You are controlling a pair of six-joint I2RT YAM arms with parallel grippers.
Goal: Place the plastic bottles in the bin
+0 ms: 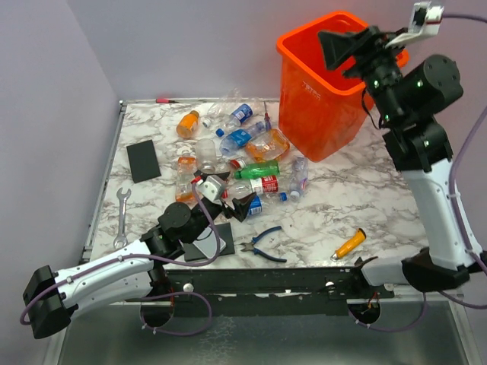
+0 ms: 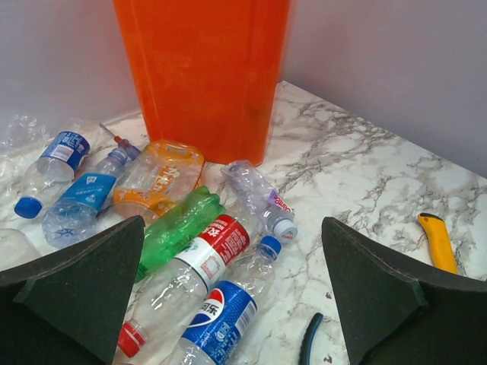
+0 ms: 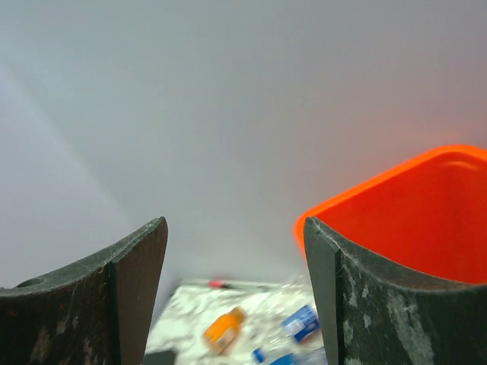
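Plastic bottles lie in a loose pile at the table's middle: a green bottle [image 1: 257, 169], a red-label bottle [image 2: 189, 277], a Pepsi bottle [image 2: 219, 322], an orange bottle [image 1: 188, 125] and several clear ones. The orange bin [image 1: 310, 106] stands at the back right. My left gripper [image 1: 233, 195] hangs low at the pile's front, open, nothing between its fingers. My right gripper [image 1: 346, 53] is high over the bin, its fingers apart with nothing visible between them in its wrist view.
A wrench [image 1: 122, 217], dark pad [image 1: 143, 161], pliers [image 1: 262, 247] and yellow knife [image 1: 350, 244] lie around the pile. The right part of the marble table is mostly clear.
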